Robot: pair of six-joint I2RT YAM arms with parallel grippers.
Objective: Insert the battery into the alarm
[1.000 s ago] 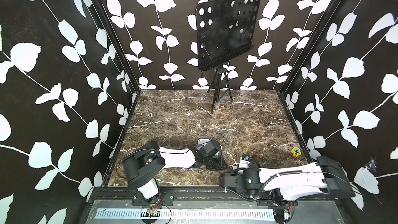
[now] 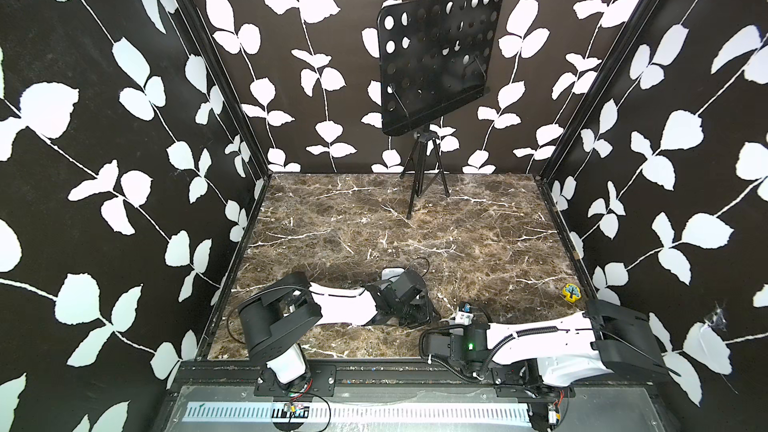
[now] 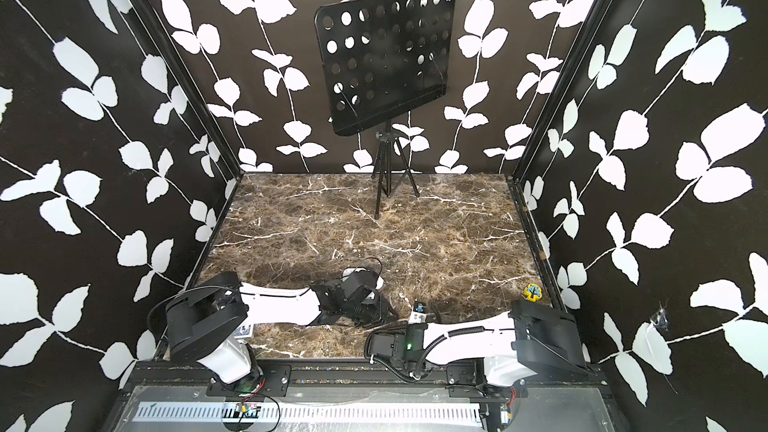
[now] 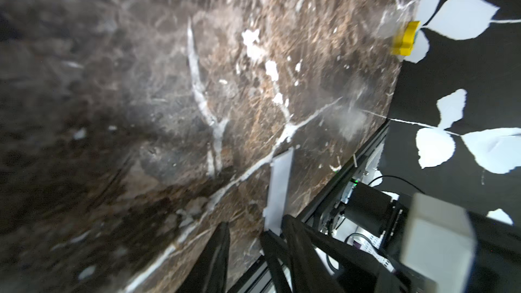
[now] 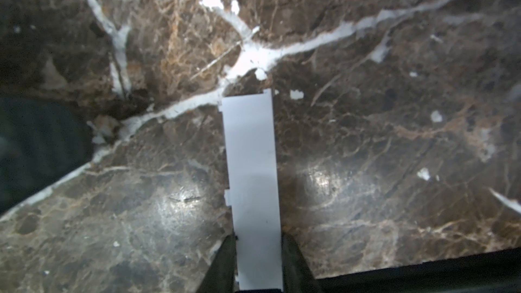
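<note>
My left gripper is low over the marble surface at front centre, fingers apart with nothing visible between them. A flat white strip (image 5: 251, 157), not clearly identifiable, runs up from between my right gripper's fingertips; whether they grip it is unclear. A small yellow tree-patterned object (image 2: 571, 293), possibly the alarm, sits at the right edge of the surface. I cannot make out a battery. The arms partly hide the front of the surface.
A black music stand (image 2: 436, 56) stands at the back centre. The marble floor (image 2: 336, 216) behind the arms is mostly clear. Dark patterned walls enclose the sides and back, with a black rail along the front.
The right arm has shifted slightly left since a second ago. The left arm has moved only slightly.
</note>
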